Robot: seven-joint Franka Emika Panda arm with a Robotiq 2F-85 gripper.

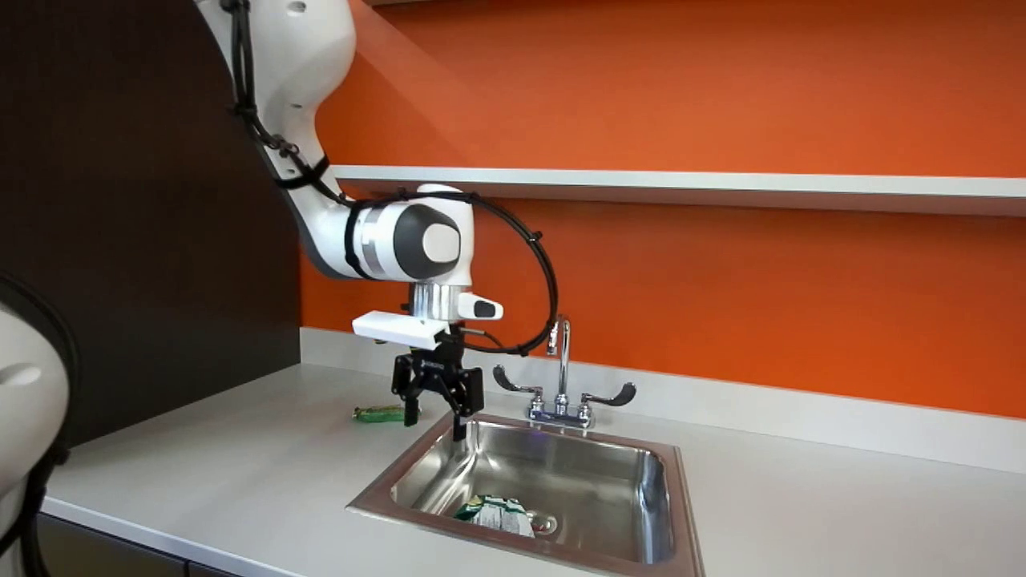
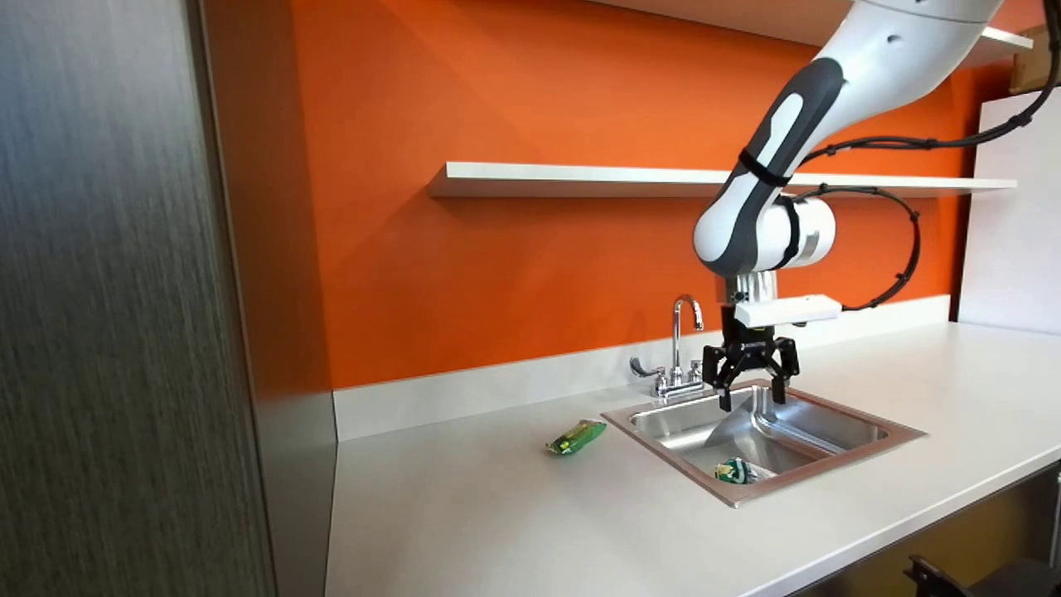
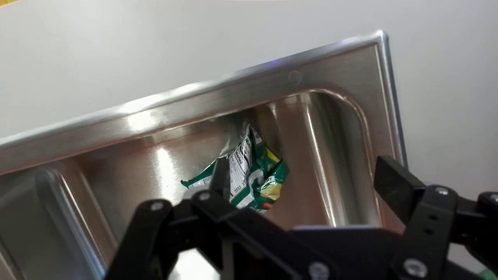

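Note:
In the sink basin lies a crumpled green and white snack bag, also visible in the exterior views as a small packet by the drain. Above the sink's left side hangs my gripper, its fingers spread wide and nothing between them. In the wrist view one dark finger overlaps part of the bag, which is well below it. A second green packet rests on the counter to the left of the sink, apart from the gripper.
The steel sink rim surrounds the basin. A tall faucet with two lever handles stands behind it, close to the arm. A white shelf runs along the orange wall. Counter space to the right is clear.

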